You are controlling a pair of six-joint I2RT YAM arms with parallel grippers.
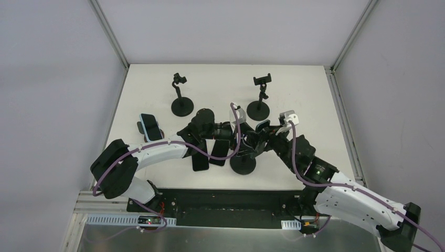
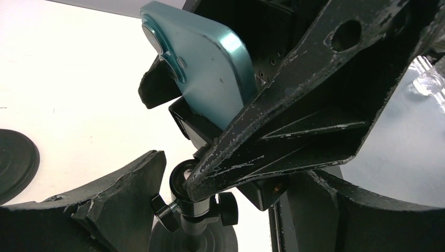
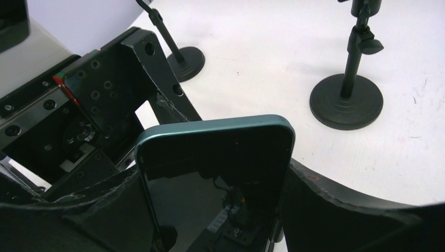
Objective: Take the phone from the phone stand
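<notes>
A teal phone point(image 2: 210, 73) stands tilted against the black clamp point(image 2: 195, 125) of a phone stand, its screen facing the right wrist camera. My right gripper has one finger against each side edge of the phone point(image 3: 215, 157). Lower down, the fingers of my left gripper stand on either side of the stand's neck point(image 2: 191, 189). One finger is close to the neck's knob, while a gap shows on the other side. The stand's round base point(image 1: 243, 165) rests on the table near its front edge. In the top view the grippers hide most of the clamp.
Two empty phone stands point(image 1: 182, 106) point(image 1: 257, 110) stand farther back. Another phone point(image 1: 150, 127) leans on a holder at the left. Two dark phones point(image 1: 200, 161) point(image 1: 219, 151) lie flat beneath my left arm. The table's back middle and right side are clear.
</notes>
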